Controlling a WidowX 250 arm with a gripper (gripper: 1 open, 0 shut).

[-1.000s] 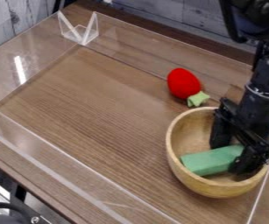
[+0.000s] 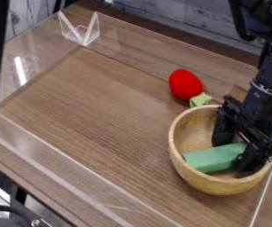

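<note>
A wooden bowl sits on the right part of the wooden table, holding a green block. My black gripper reaches into the bowl from the right, over the block's right end. Its fingers are dark and overlap, so their hold on the block is unclear.
A red object and a small light-green piece lie behind the bowl. A clear plastic piece stands at the back left. The left and middle of the table are otherwise clear.
The green block and bowl have shifted very slightly, with the gripper staying over them at the right.
</note>
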